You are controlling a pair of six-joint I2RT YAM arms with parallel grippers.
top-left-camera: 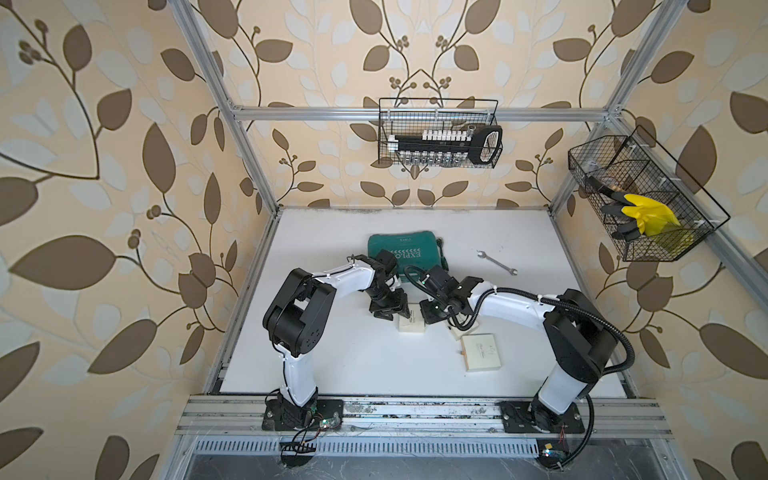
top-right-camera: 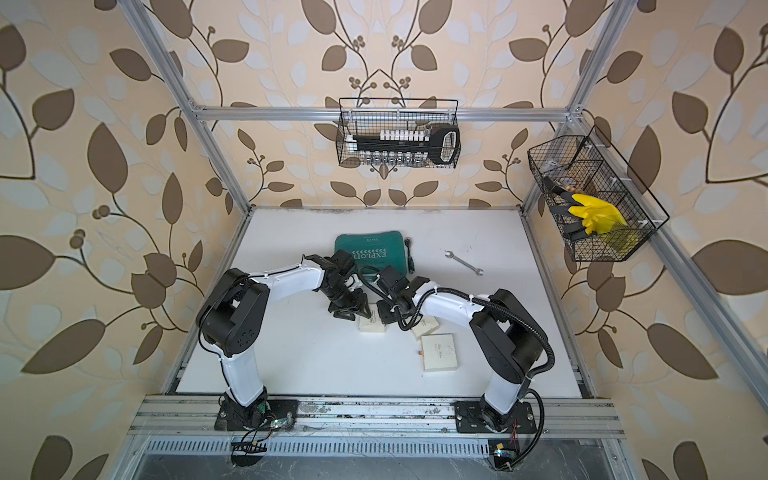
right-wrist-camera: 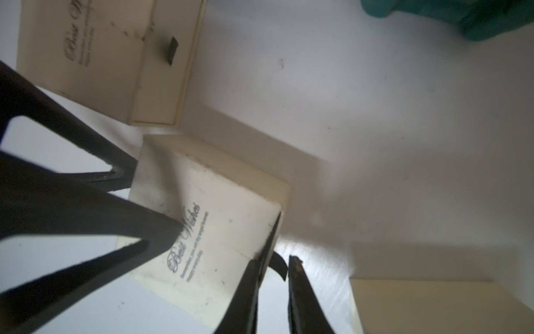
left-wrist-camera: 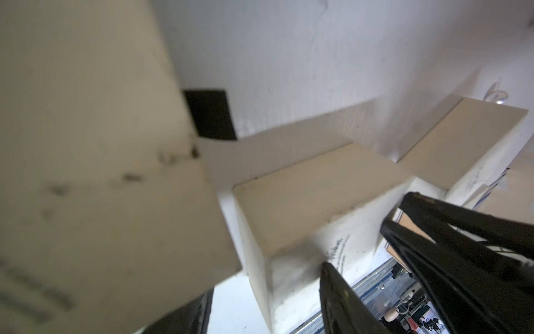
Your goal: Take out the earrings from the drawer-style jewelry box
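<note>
A cream jewelry box stands between my two arms in the top left view. My left gripper is over its left side and my right gripper is close to its right side. In the right wrist view, a cream box lettered "Best Wishes" has a black pull tab. My right gripper is slightly open right by this tab; whether the tab is pinched is unclear. In the left wrist view, my left gripper has its fingers apart. A blurred box hides part of one finger. No earrings inside a box can be made out.
A second cream box lies at the front right, with part of another box just behind it. A small clear object lies near the boxes. The green case and a wrench are farther back. Front left is clear.
</note>
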